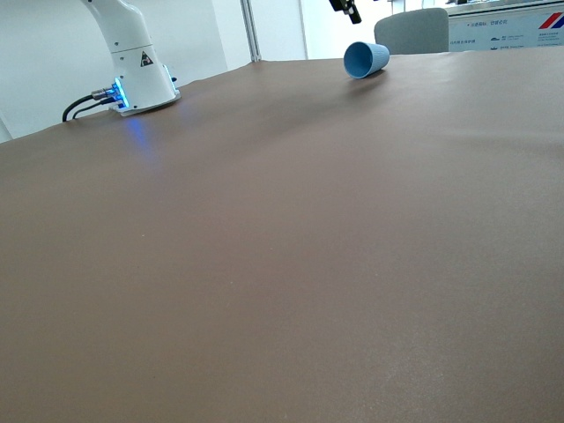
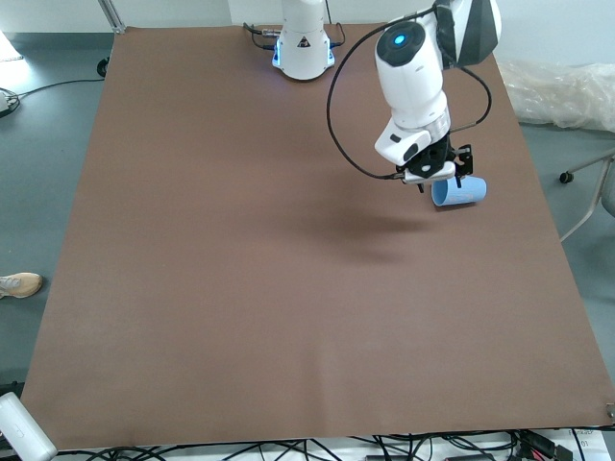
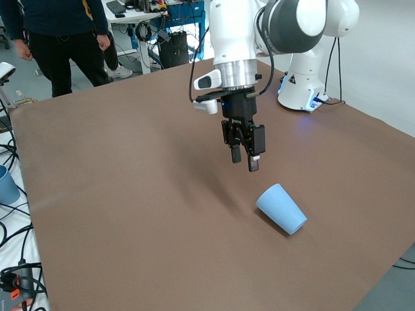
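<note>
A light blue ribbed cup (image 2: 458,192) lies on its side on the brown table (image 2: 288,269), with its open end visible in the top view (image 1: 366,59). My gripper (image 3: 244,161) hangs above the table, pointing down, with its two dark fingers apart and nothing between them. In the right view it is up and left of the cup; in the left view it is just over the cup and partly hides it. In the top view only its dark tip (image 1: 347,12) shows at the upper edge.
The rest of the tabletop is mostly bare. My arm's white base (image 3: 300,91) stands at an edge. Cables line another edge, with another blue cup (image 3: 6,186) beside them in the right view. A person stands beyond the table.
</note>
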